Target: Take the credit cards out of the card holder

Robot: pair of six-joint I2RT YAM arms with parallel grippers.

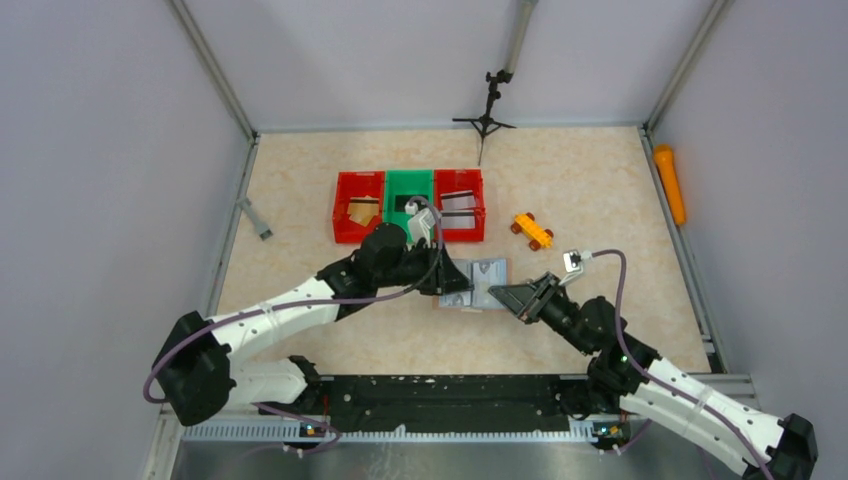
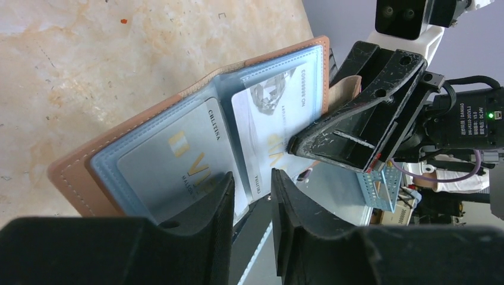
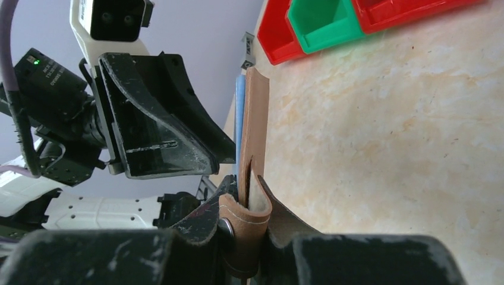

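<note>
The tan card holder point(image 1: 507, 266) is held open like a book, its two clear sleeves facing my left arm. In the left wrist view one silver card point(image 2: 172, 163) sits in the nearer sleeve, and a whitish card point(image 2: 279, 122) with a picture sits in the farther one. My right gripper is shut on the holder's tan strap point(image 3: 243, 228) side. My left gripper is part open, its fingertips over the lower edge of the silver card; nothing shows gripped between them.
Behind the arms stand a red bin point(image 1: 346, 232), a green bin point(image 1: 398, 182) and another red bin point(image 1: 466, 236), with flat items inside. A yellow toy car point(image 1: 533, 231) is to the right of them. The table's front left is clear.
</note>
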